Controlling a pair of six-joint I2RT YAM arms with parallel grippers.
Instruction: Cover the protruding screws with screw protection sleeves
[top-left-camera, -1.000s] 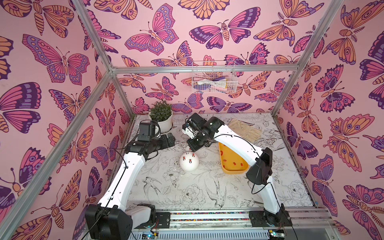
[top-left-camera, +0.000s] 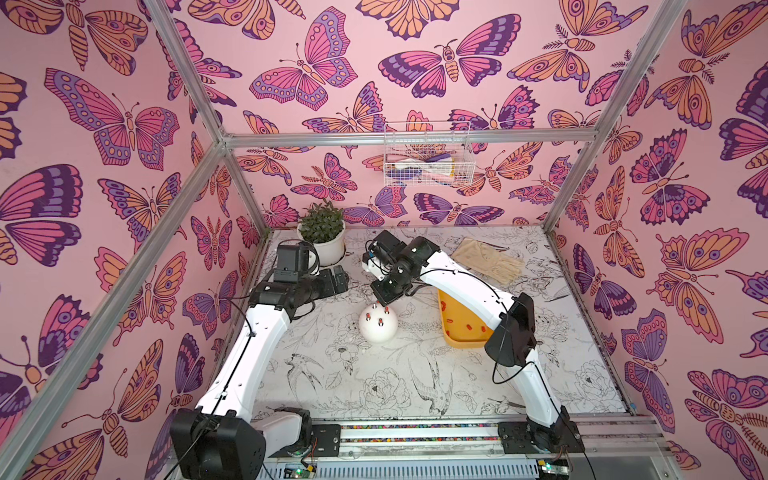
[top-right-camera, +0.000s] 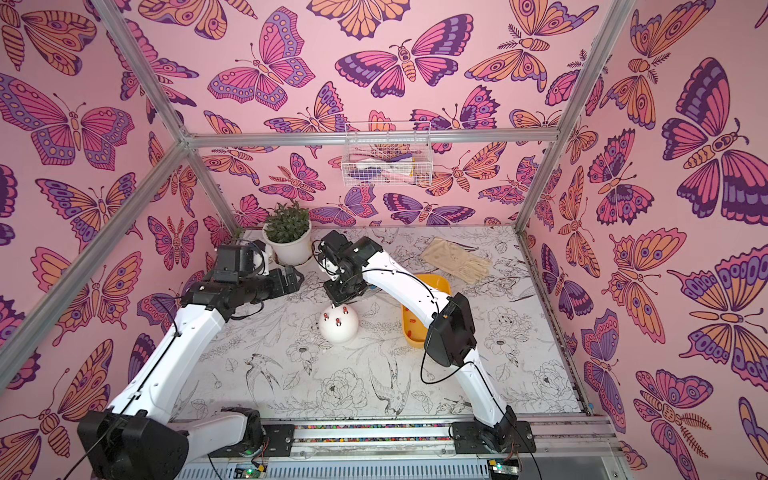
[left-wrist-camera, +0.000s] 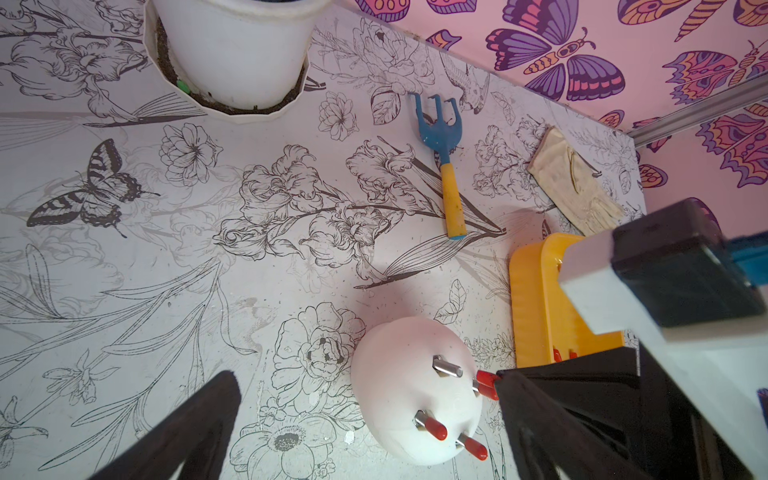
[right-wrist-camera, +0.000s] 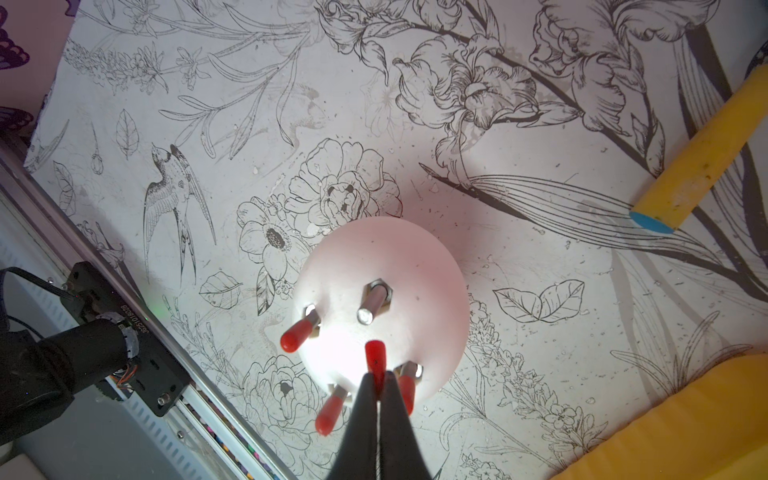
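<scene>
A white dome bears several metal screws. Three carry red sleeves, such as the near-left sleeve; one bare screw stands near the middle, its metal also showing in the left wrist view. My right gripper is shut with a red sleeve sticking out from its fingertips, over the dome and close to the bare screw, apart from it in the image. My left gripper is open and empty, up and left of the dome. A yellow tray with loose red sleeves lies right of the dome.
A white plant pot stands at the back left. Behind the dome lies a blue-and-yellow hand fork. Beige gloves rest at the back right. The front of the table is clear.
My right gripper has shifted slightly left and toward the dome, its arm swinging with it. The left arm, the dome and the tray look the same.
</scene>
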